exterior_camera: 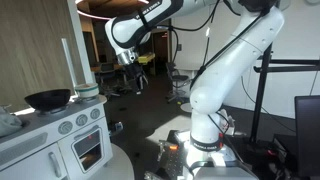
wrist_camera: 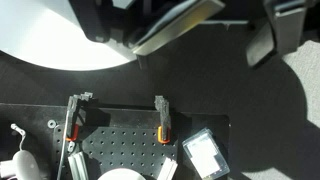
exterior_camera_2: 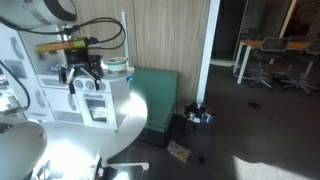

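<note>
My gripper [exterior_camera: 131, 86] hangs in the air in front of the white toy kitchen, pointing downward. In exterior view 2, the gripper [exterior_camera_2: 82, 80] has its two dark fingers spread, with no object visible between them. From the wrist view, the fingers [wrist_camera: 165, 28] stand wide apart over dark floor. A black pan [exterior_camera: 48, 100] sits on top of the white kitchen unit [exterior_camera: 30, 140]. Beside it stands a pale pot with a green rim [exterior_camera: 87, 91], also in exterior view 2 as a pot [exterior_camera_2: 119, 67]. Both are clear of the gripper.
A grey kettle-like object [exterior_camera: 8, 122] sits at the kitchen's left end. Below the gripper is a white round tabletop [exterior_camera_2: 125, 115]. A green bench [exterior_camera_2: 155, 95] stands beside the kitchen. The black perforated base plate [wrist_camera: 120, 145] carries clamps. Open floor lies to the right.
</note>
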